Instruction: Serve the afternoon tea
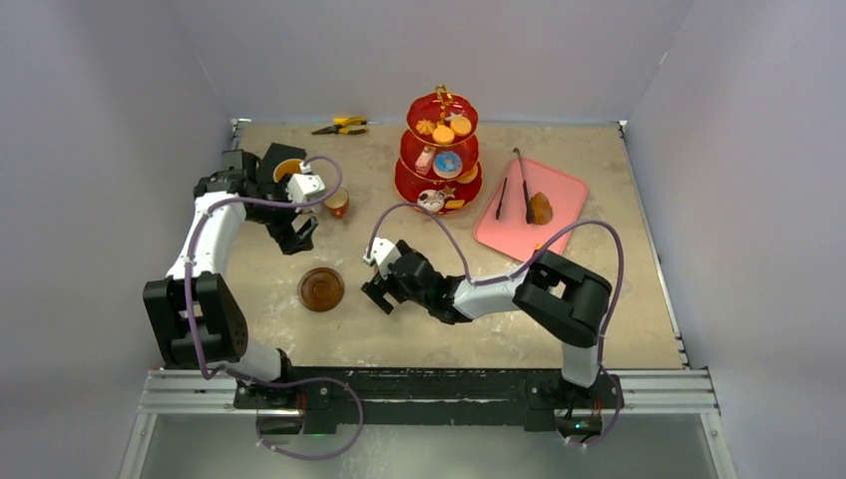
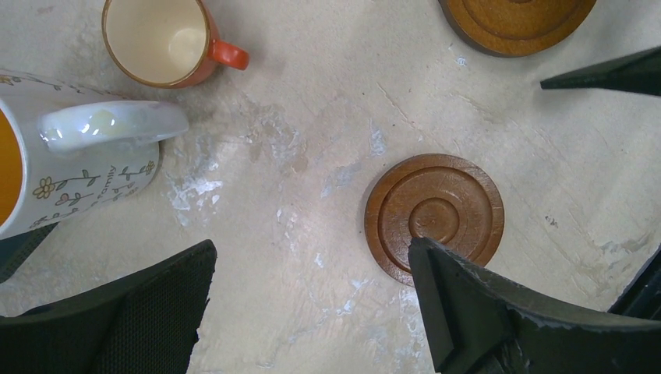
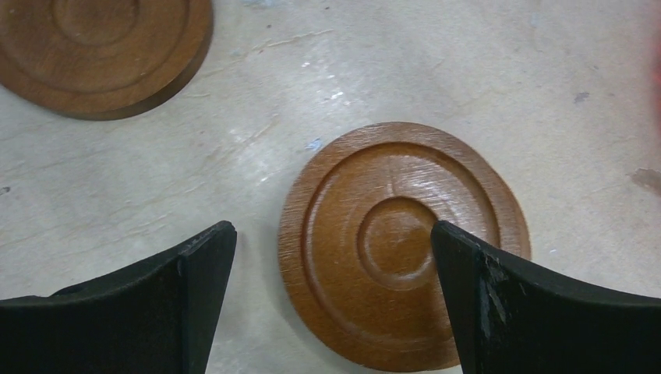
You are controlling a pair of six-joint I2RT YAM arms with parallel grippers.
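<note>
Two round brown wooden coasters lie on the table. The left coaster [image 1: 321, 289] is in plain sight; the other coaster [image 3: 401, 245] lies below my right gripper and is mostly hidden from above by that arm. Both fingers are apart and empty. My left gripper hangs above the table, beyond the left coaster, its right finger overlapping that coaster's edge in the wrist view. A white flowered mug [image 2: 86, 171] with an orange inside stands at the left. Close to it is a smaller orange-brown cup [image 2: 167, 39].
A red three-tier stand [image 1: 409, 185] with sweets stands at the back centre. On the right lies a pink tray [image 1: 504, 238] holding tongs [image 1: 524, 185] and a brown bread-like piece [image 1: 541, 209]. Pliers [image 1: 344, 126] rest at the back edge. The front table is clear.
</note>
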